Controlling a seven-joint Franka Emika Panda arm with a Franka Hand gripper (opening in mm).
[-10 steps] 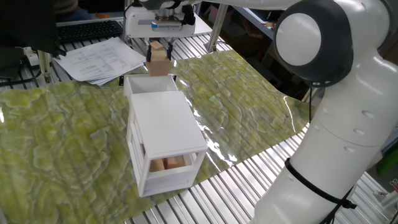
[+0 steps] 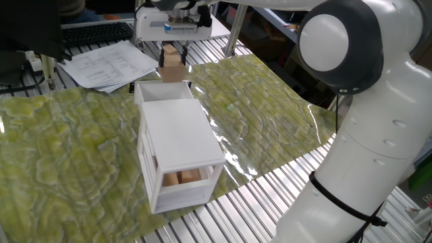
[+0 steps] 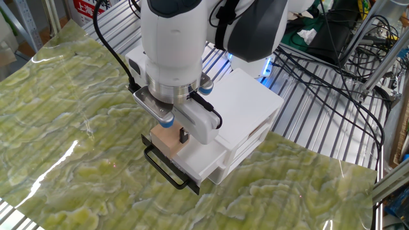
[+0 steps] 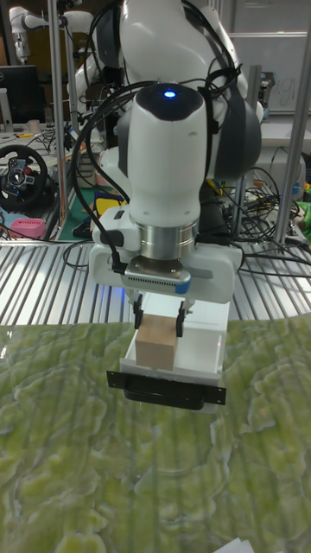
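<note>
A light wooden block [image 4: 156, 345] sits between the two fingers of my gripper [image 4: 159, 315], which appear to press on its sides, so I take the gripper as shut on it. In exterior view 2 the block [image 3: 167, 138] overlaps the front end of a pulled-out white drawer [image 3: 203, 160]. Its underside is hidden there, so whether it touches the drawer cannot be told. The drawer has a black front handle [image 4: 166, 390] and slides out of a small white cabinet [image 2: 181, 133]. From exterior view 1, the gripper [image 2: 173, 57] stands over the drawer's far end.
Wooden pieces [image 2: 188, 175] show inside the cabinet's open lower part. A green marbled sheet [image 2: 74, 162] covers much of the slatted table, with free room on both sides of the cabinet. Papers [image 2: 110, 66] and a keyboard [image 2: 98, 33] lie at the back left.
</note>
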